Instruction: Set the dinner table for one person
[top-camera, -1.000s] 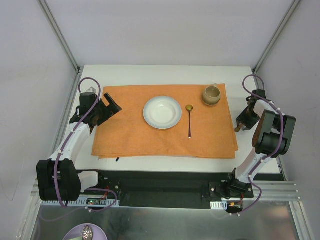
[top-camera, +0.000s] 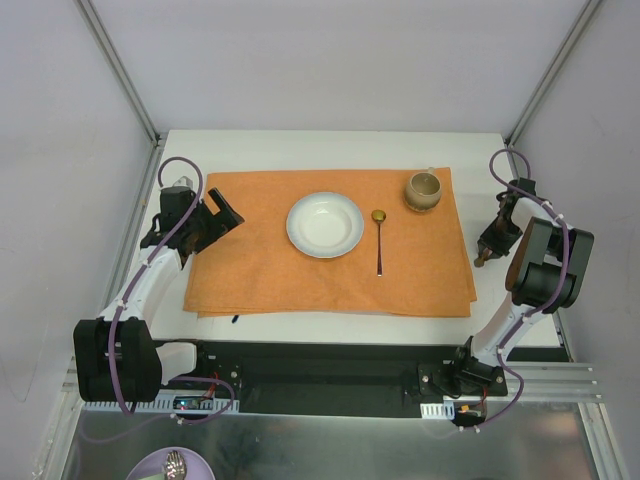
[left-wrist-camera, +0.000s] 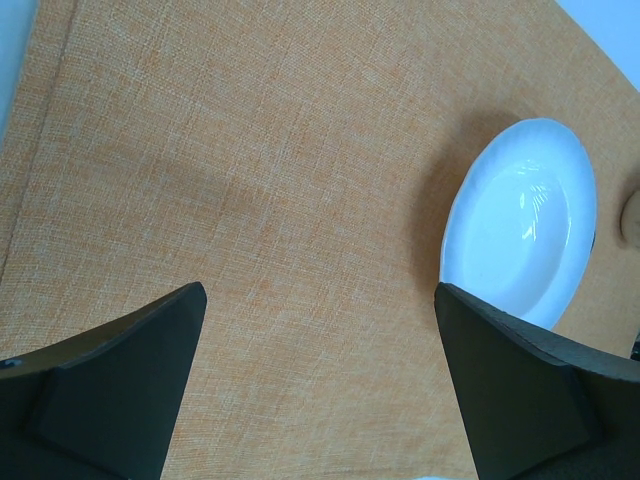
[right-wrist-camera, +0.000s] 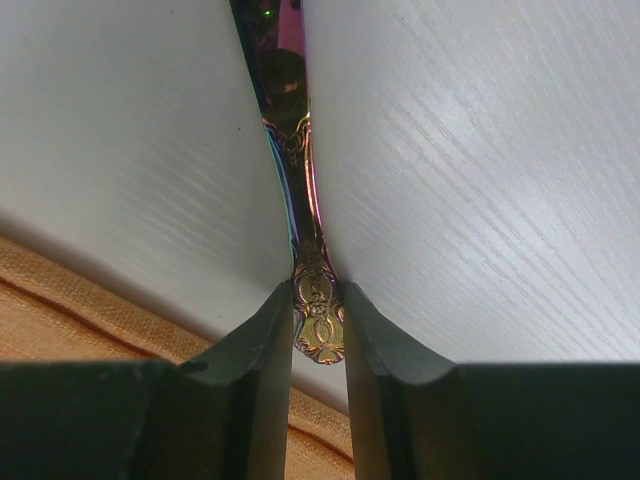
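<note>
A white plate (top-camera: 325, 224) sits on the orange placemat (top-camera: 250, 280), with a spoon (top-camera: 379, 240) right of it and a beige mug (top-camera: 423, 190) at the upper right. My left gripper (top-camera: 220, 214) stands open over the mat's left side, empty. Right of the mat, on the white table, a shiny iridescent utensil (right-wrist-camera: 291, 160) lies beneath my right gripper, whose fingertips are around its ornate handle end. Whether the fingers are closed on it is hard to tell. In the top view that gripper (top-camera: 484, 251) hides most of it.
The white table (top-camera: 330, 150) is bare along the back. The mat's front is clear. A purple bowl (top-camera: 152, 467) with utensils sits beyond the front edge at bottom left.
My right gripper has shifted very slightly at the table's right side. The left arm and the items on the mat have not moved.
</note>
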